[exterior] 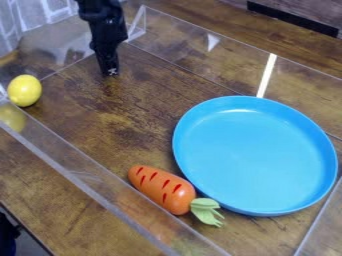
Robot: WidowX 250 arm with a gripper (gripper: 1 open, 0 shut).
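My black gripper point(110, 68) reaches down at the upper left, low over the wooden floor of the clear-walled tray; it looks shut, with nothing visible between its fingers. A yellow lemon point(24, 90) stands at the left edge, below and left of the gripper. An orange toy carrot point(163, 188) with green leaves lies at the lower middle. A blue plate point(254, 155) sits on the right, empty.
Transparent walls point(100, 200) border the work area on several sides. The wooden surface point(120, 125) between the lemon, carrot and plate is clear.
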